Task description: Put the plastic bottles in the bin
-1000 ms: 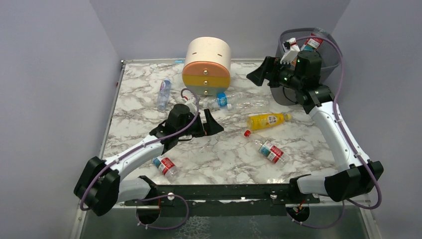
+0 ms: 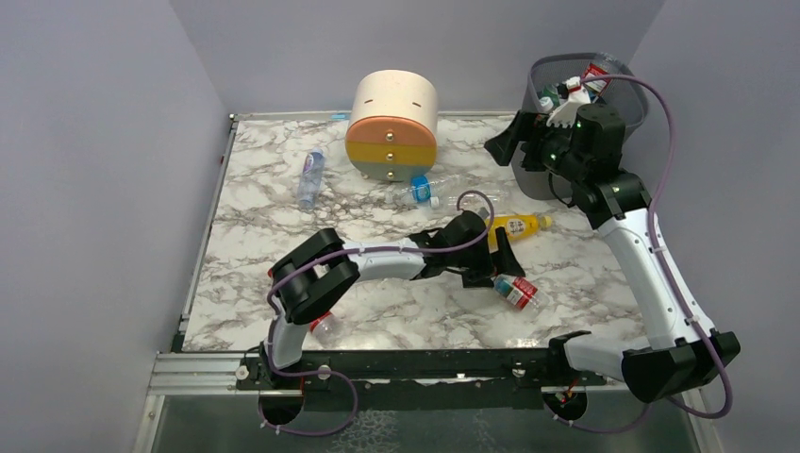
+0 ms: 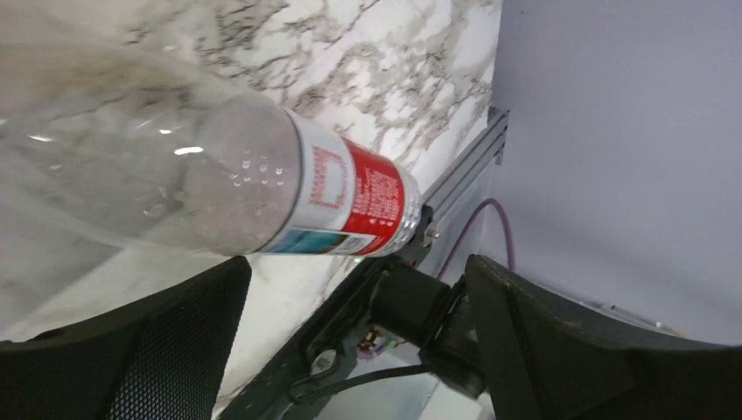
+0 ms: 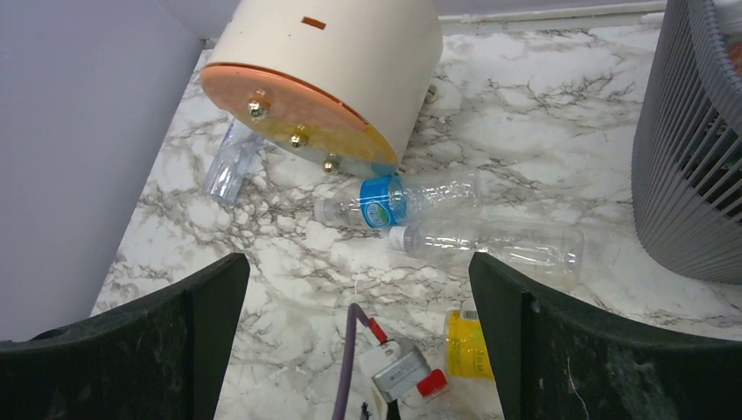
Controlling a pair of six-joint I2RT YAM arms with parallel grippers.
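My left gripper is open just above a clear red-labelled bottle (image 3: 157,175), whose label and base (image 2: 519,293) show at the front right in the top view. My right gripper stands open, empty, beside the grey bin (image 4: 687,157), which holds several bottles. A yellow bottle (image 2: 517,226) lies behind the left gripper. Two clear bottles (image 4: 424,197) (image 4: 499,241) lie in front of the drum-shaped chest, a bluish bottle (image 2: 310,179) at the back left. Another red-labelled bottle (image 2: 325,328) at the front left is partly hidden by my left arm.
The cream drum chest (image 2: 391,104) with coloured drawers stands at the back middle. The left part of the marble table (image 2: 245,236) is mostly clear. Grey walls surround the table.
My left gripper has moved right and forward from the middle of the table to over the front-right bottle. The right arm has shifted slightly right.
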